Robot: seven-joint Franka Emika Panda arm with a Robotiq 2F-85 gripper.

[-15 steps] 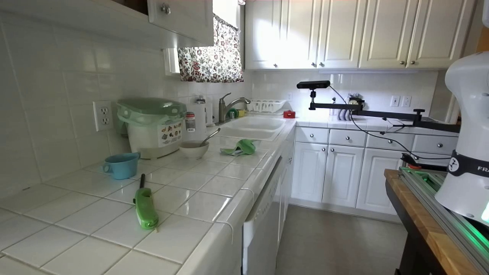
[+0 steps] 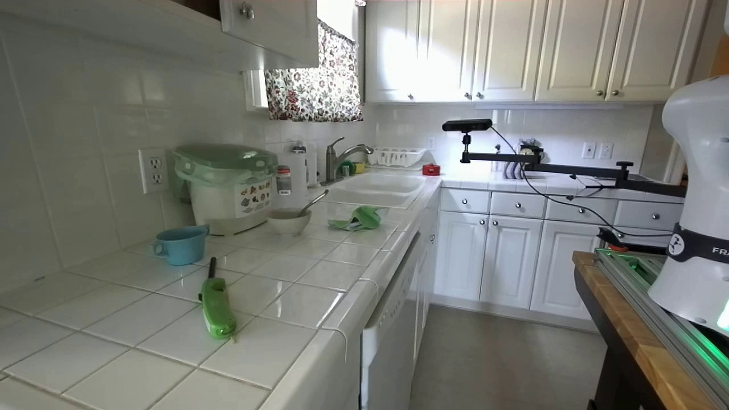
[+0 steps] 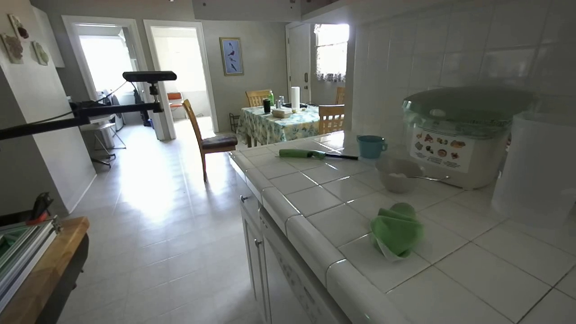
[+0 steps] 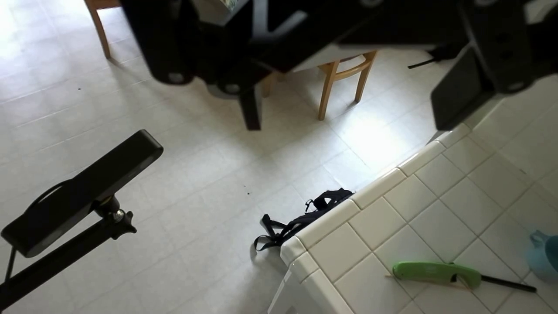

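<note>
In the wrist view my gripper stands open, its dark fingers [image 4: 251, 112] wide apart and nothing between them. It is high above the floor and counter, clear of every object. A green lighter [image 2: 217, 308] with a black nozzle lies on the tiled counter [image 4: 382, 220]. Near the nozzle's tip stands a blue cup [image 2: 181, 246]. Farther along is a pale bowl [image 2: 288, 222] with a spoon [image 3: 432, 178] resting in it. A crumpled green cloth [image 3: 398, 229] lies beyond the bowl, towards the sink. Neither exterior view shows the gripper.
A lidded bin [image 2: 229, 195] and a white jug [image 2: 291, 179] stand against the wall. The sink [image 2: 383, 183] lies farther along. A camera on a black boom [image 4: 86, 196] reaches out over the floor. The counter's front corner has bare tiles.
Nothing on the counter has moved. The arm at the right edge looks nearly the same, with at most a slight shift of its upper part.
</note>
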